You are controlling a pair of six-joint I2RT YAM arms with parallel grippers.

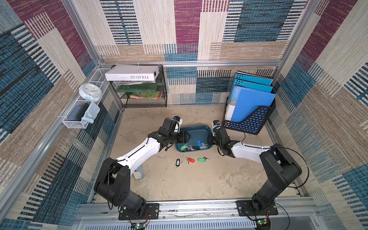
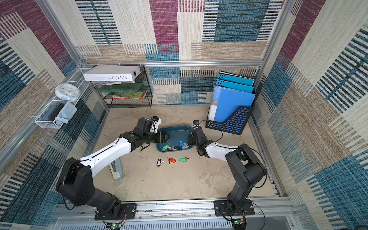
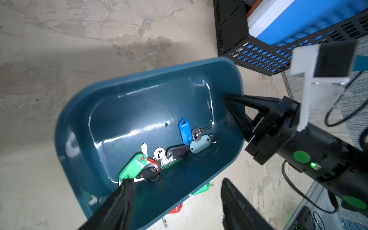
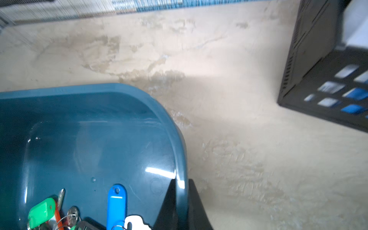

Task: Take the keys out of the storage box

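The storage box (image 3: pixel 149 82) is dark teal and stands mid-table. Several tagged keys lie along its near side: a green tag (image 3: pixel 133 167), a black tag (image 3: pixel 178 152), a blue tag (image 3: pixel 185 131) and a pale tag (image 3: pixel 200 144). My left gripper is open above the box's left part, nothing between its fingers. The right gripper is shut on the box's right rim, one finger inside the wall and one outside. On the table in front lie a black-tagged key (image 1: pixel 177 162), a red-tagged key (image 1: pixel 190 160) and a green-tagged key (image 1: pixel 201 159).
A black file holder (image 1: pixel 249 123) with blue folders stands behind at the right, close to the box's back right corner. At the back left is a wire shelf (image 1: pixel 140 88). Bare table lies in front of the keys.
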